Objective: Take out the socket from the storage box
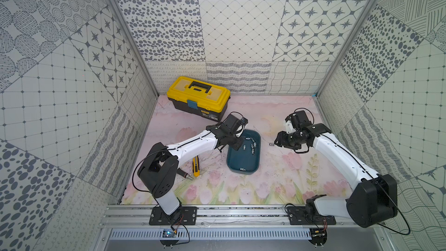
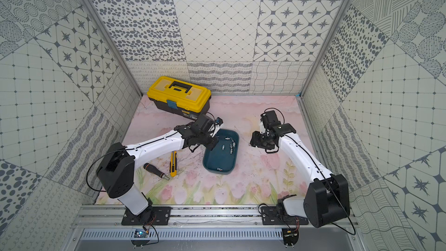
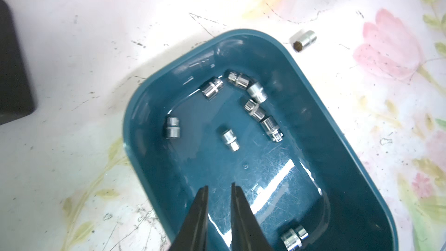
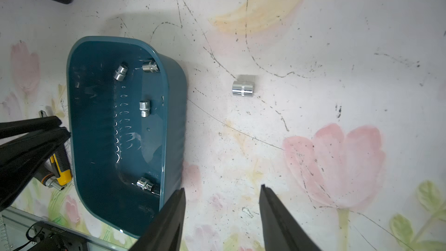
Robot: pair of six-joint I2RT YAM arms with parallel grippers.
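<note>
The blue storage box (image 3: 153, 83) holds several silver sockets, most bunched near its far end. A single socket (image 3: 230, 139) lies alone on the box floor, and another socket (image 3: 292, 238) rests near the front. Above the box, my left gripper has its fingers a little apart, with bare box floor showing between them. Outside the box, on the table to its right, lies one socket (image 4: 243, 88). My right gripper stands part open over the table on that side, nothing between its fingers; the loose socket is ahead of its fingertips in the right wrist view.
A yellow and black toolbox (image 1: 199, 94) stands behind the storage box on the left. A yellow utility knife (image 2: 173, 163) and a screwdriver (image 2: 155, 170) lie left of the storage box. To its right, the table around the loose socket is clear.
</note>
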